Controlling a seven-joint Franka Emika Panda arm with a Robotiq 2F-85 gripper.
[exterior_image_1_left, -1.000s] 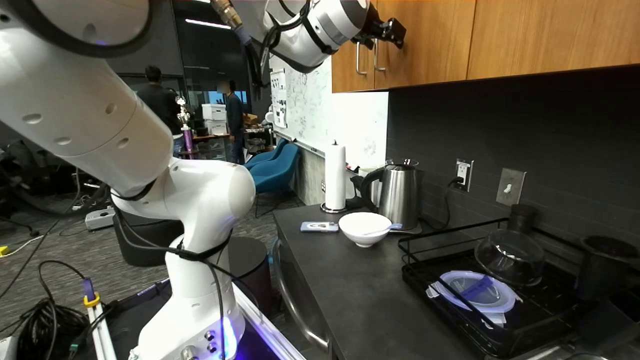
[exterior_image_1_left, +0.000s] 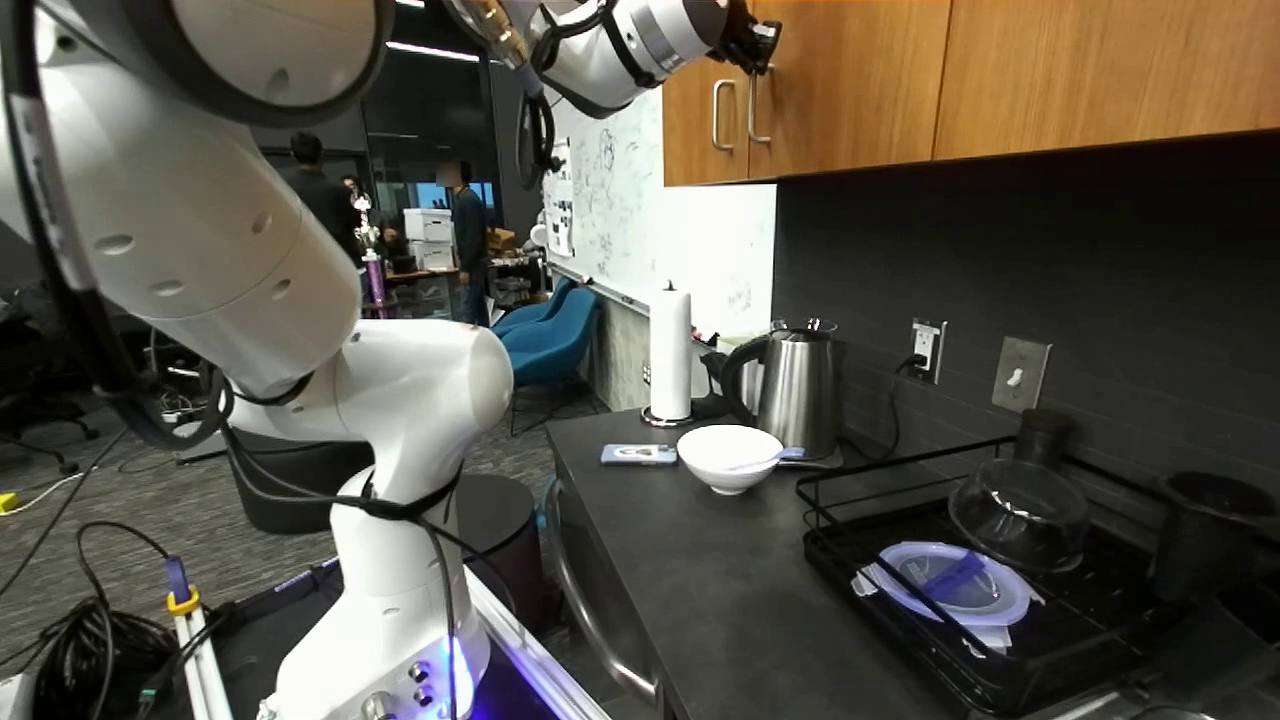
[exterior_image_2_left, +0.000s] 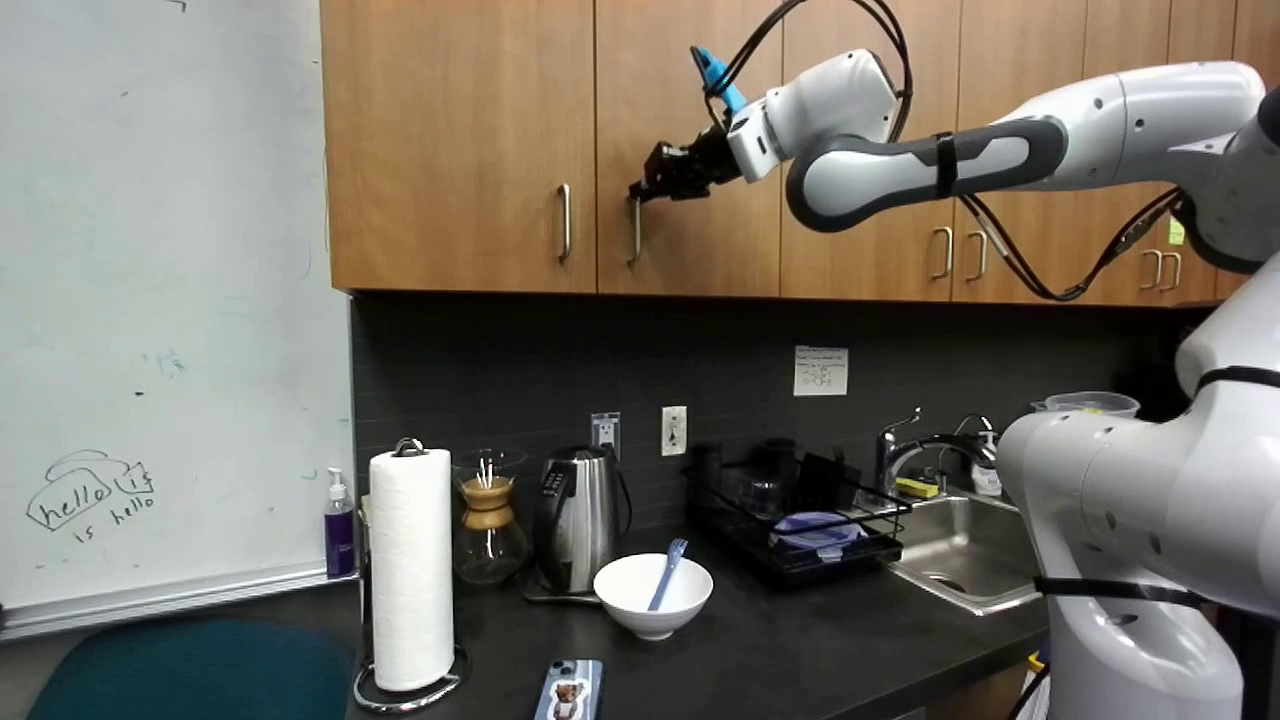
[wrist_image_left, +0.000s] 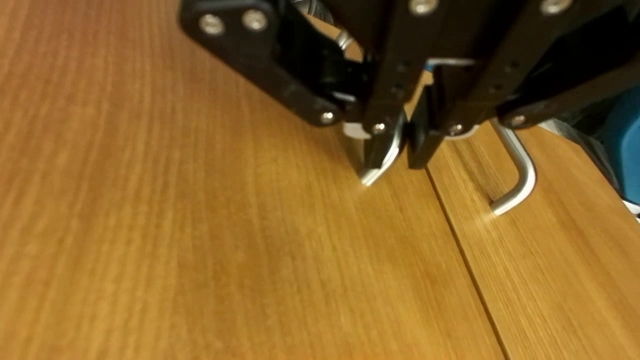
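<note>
My gripper is at the silver bar handle (wrist_image_left: 391, 155) of a wooden cabinet door (wrist_image_left: 252, 252), its two dark fingers close together with the bar between them. Part of the handle is hidden behind the finger on the left of the wrist view. Exterior view 2 has the gripper (exterior_image_2_left: 637, 192) at the upper end of that handle (exterior_image_2_left: 636, 234), and the door sits flush with its neighbours. A second handle (wrist_image_left: 523, 180), on the adjoining door, stands free beside the gripper.
Below the cabinets, the dark counter (exterior_image_2_left: 768, 672) carries a paper towel roll (exterior_image_2_left: 411, 564), a glass carafe (exterior_image_2_left: 488, 540), a steel kettle (exterior_image_2_left: 588, 516), a white bowl (exterior_image_2_left: 636, 606) with a blue utensil, a phone (exterior_image_2_left: 570, 690) and a dish rack (exterior_image_2_left: 780, 540).
In exterior view 1 the gripper has shifted left and up along the cabinet front, and now overlaps the top of the handle. The counter items have stayed put.
</note>
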